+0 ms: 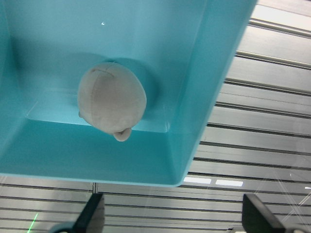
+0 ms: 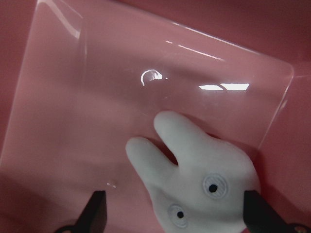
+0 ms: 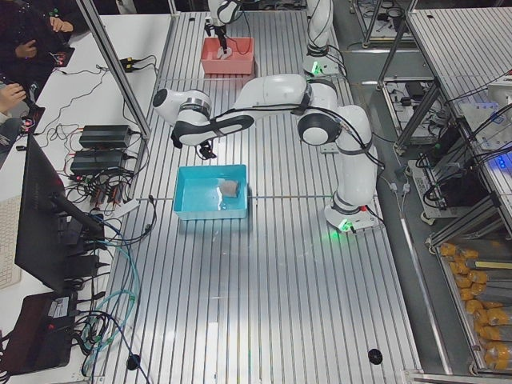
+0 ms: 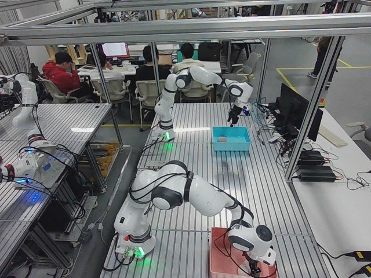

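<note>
A grey round plush toy lies in the blue bin, also seen in the right camera view. My left gripper is raised above and beside that bin, open, nothing between its fingers. A white plush with two long ears and ringed eyes lies in the pink bin. My right gripper is low over it, open, its fingers either side of the lower part of the plush.
Both bins stand on a slatted metal table. A monitor, cables and power units line one side; the table's middle between the bins is clear.
</note>
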